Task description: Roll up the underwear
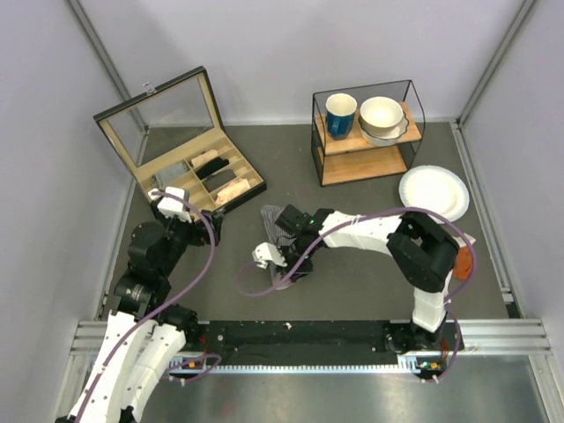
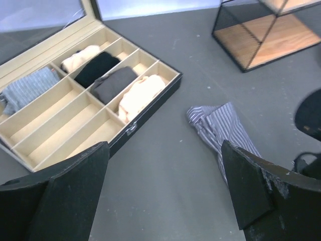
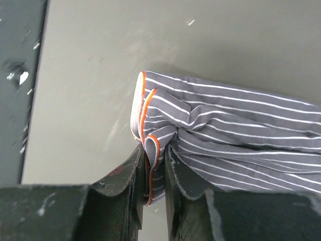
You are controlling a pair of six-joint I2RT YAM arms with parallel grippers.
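Note:
The grey, white-striped underwear point(image 1: 270, 219) lies as a long narrow folded strip on the dark table, partly hidden under my right arm in the top view. Its near end, edged with orange stitching, is pinched by my right gripper, which is shut on it. From there the striped cloth point(image 3: 241, 120) stretches off to the right in that wrist view. My left gripper stands open over bare table, left of the underwear point(image 2: 226, 124), with nothing between its fingers.
A divided box point(image 1: 211, 172) with its lid raised stands at the back left, several folded garments in its compartments. A wire shelf point(image 1: 361, 166) with crockery stands behind; a white plate point(image 1: 434, 194) and orange cloth point(image 1: 463, 262) lie at right. Table between box and underwear is clear.

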